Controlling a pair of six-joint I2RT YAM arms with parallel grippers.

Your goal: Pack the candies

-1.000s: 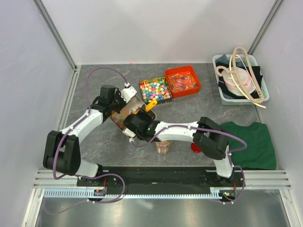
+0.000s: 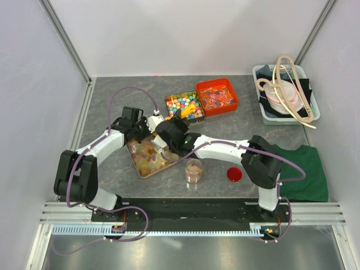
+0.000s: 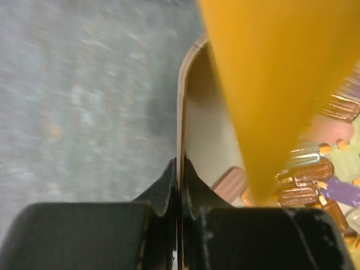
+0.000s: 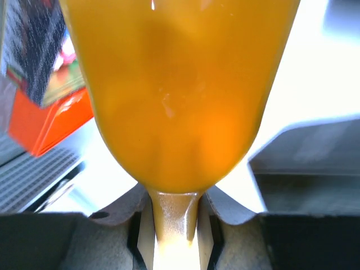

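Pinched at its rim, a shallow tray of wrapped candies [image 2: 147, 161] has my left gripper shut on it. In the left wrist view its thin rim [image 3: 181, 107] runs between the fingertips, with brown and purple candies [image 3: 306, 183] to the right. My right gripper is shut on the narrow neck of a yellow-orange scoop [image 4: 174, 101], which fills much of the right wrist view. The scoop also hangs blurred over the tray in the left wrist view. Both grippers partly cover the tray from above.
Behind the tray stand a bin of colourful candies [image 2: 181, 104] and a red bin [image 2: 233, 106]. An uncapped clear jar [image 2: 193, 170] and a red lid [image 2: 234, 174] are at the front. A white basket [image 2: 315, 112] and green cloth [image 2: 301, 174] lie right.
The tray, tilted before, now looks flatter, its candies spread toward the front. The scoop has swung up and right, away from the tray's inside. My left gripper has lowered slightly.
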